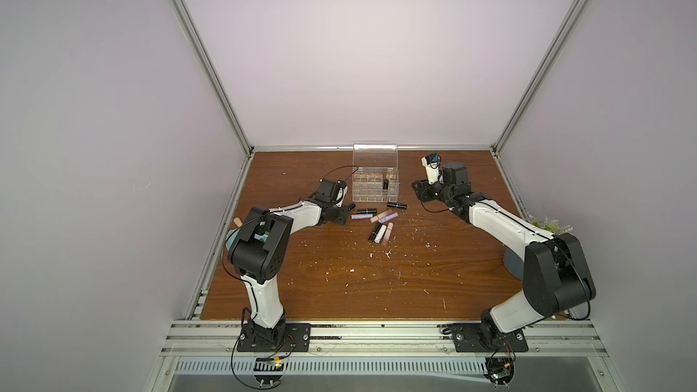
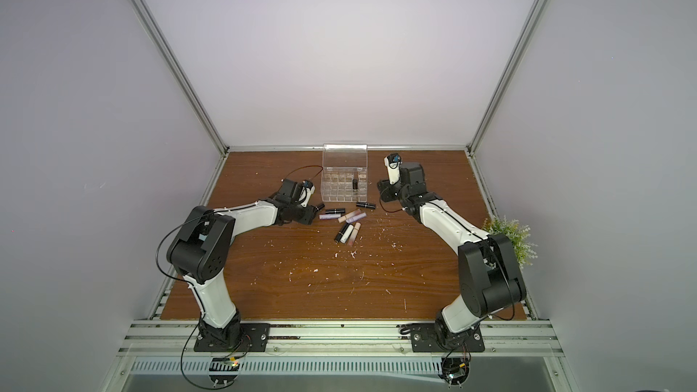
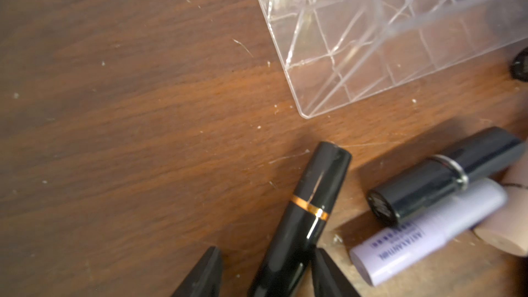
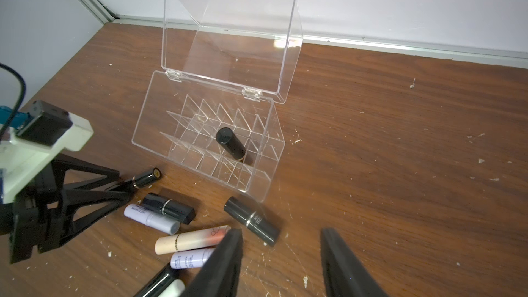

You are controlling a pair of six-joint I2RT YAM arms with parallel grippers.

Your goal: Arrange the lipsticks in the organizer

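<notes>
At my left gripper a black lipstick with a gold band point(image 3: 310, 207) is tilted up off the table, its near end between the parted fingers. The right finger is very close to it; whether they touch is unclear. My right gripper is open and empty, above the table right of the organizer. The clear organizer point(image 4: 211, 173) stands with its lid up and one black lipstick point(image 4: 230, 142) in a compartment. Loose on the table lie a black lipstick with a silver ring point(image 3: 448, 173), a lilac tube point(image 3: 423, 233), a peach tube point(image 4: 192, 239) and another black lipstick point(image 4: 252, 221).
More tubes, among them a white one point(image 1: 380, 233) and a pink one point(image 1: 387, 233), lie in front of the organizer. A potted plant point(image 2: 512, 236) stands at the right edge. The table's front half is clear except for small scraps.
</notes>
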